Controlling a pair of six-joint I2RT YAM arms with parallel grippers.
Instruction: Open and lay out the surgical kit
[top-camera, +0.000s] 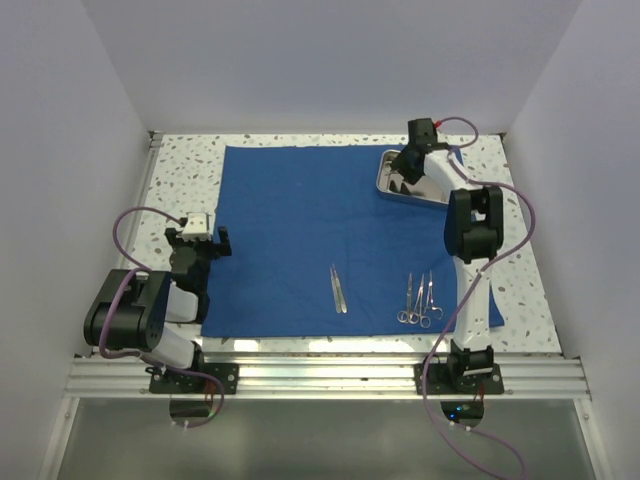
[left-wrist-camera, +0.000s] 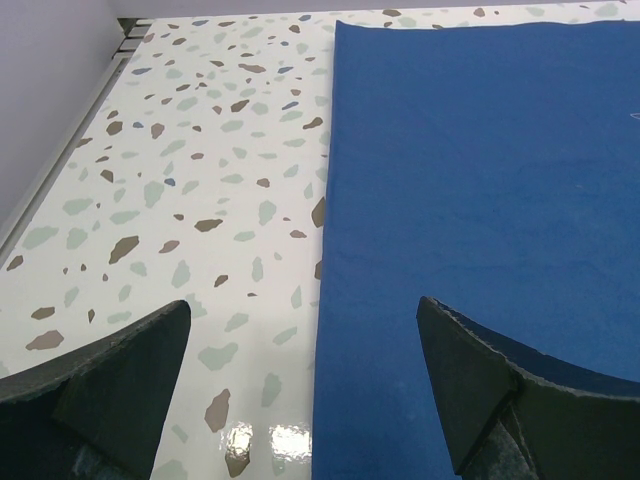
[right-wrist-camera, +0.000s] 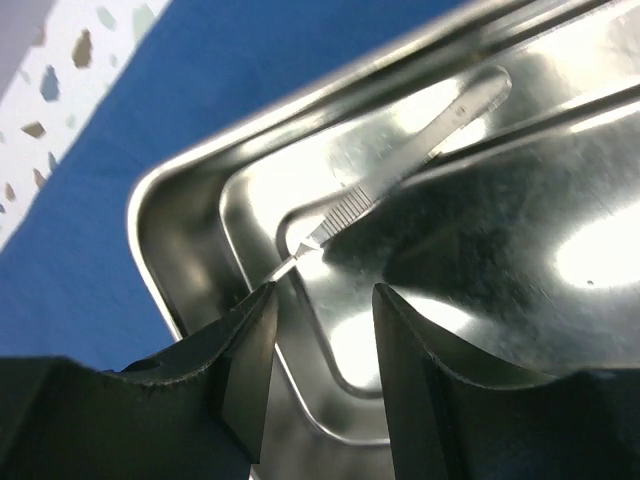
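A steel tray (top-camera: 432, 198) sits at the back right of the blue cloth. Inside it lies a scalpel handle (right-wrist-camera: 430, 135) with a thin tip, seen in the right wrist view. My right gripper is over it, part open, the left finger beside the thin end, nothing clearly held. On the cloth's front lie two slender instruments (top-camera: 338, 290) and a row of scissor-like instruments (top-camera: 421, 310). My left gripper (top-camera: 198, 236) stands open and empty at the cloth's left edge.
The blue cloth (top-camera: 290, 200) is clear across its middle and back left. Speckled table (left-wrist-camera: 220, 150) borders it, with walls beyond.
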